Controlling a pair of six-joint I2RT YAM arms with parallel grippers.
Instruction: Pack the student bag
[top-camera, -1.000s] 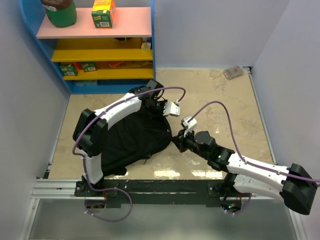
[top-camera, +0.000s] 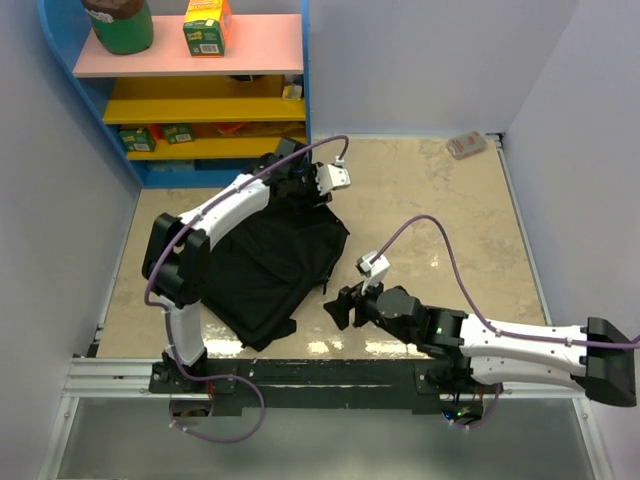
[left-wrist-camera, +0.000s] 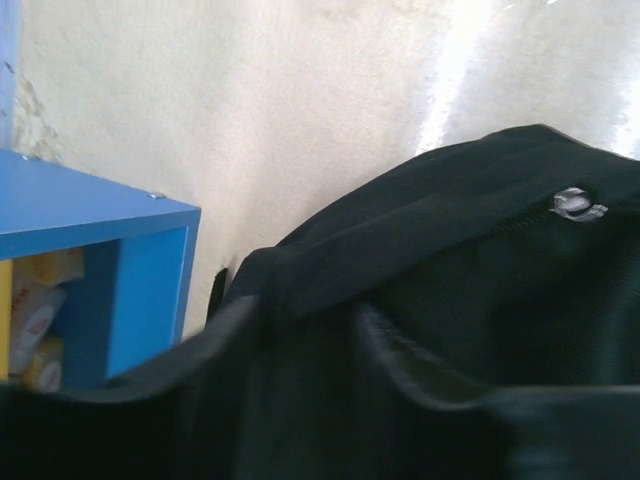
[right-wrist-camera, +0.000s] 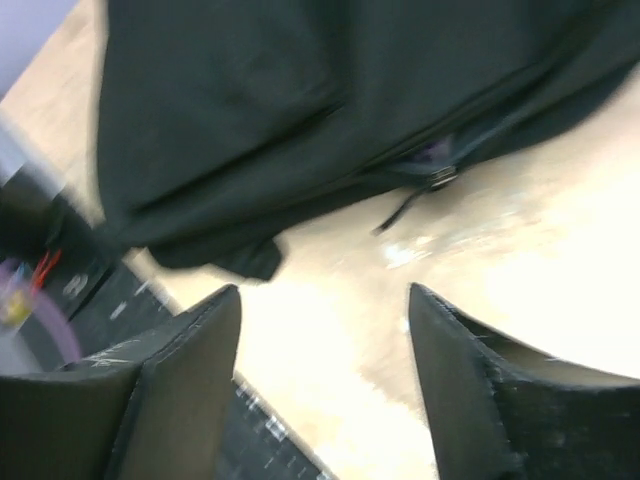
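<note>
The black bag lies flat and rumpled on the table's left half, a zipper pull on its upper edge in the left wrist view. My left gripper is over the bag's top end by the shelf; its blurred fingers are apart in the left wrist view, and I cannot tell whether cloth is between them. My right gripper stands open just right of the bag's lower right edge, with bare table below it in the right wrist view.
A blue shelf unit with yellow and pink boards, holding boxes and a green container, stands at the back left. A small pinkish block lies back right. The table's right side is otherwise clear.
My left gripper has moved up and left along the bag. My right gripper has drawn down and left from the bag's right tip and opened. The bag's lower edge has shifted slightly.
</note>
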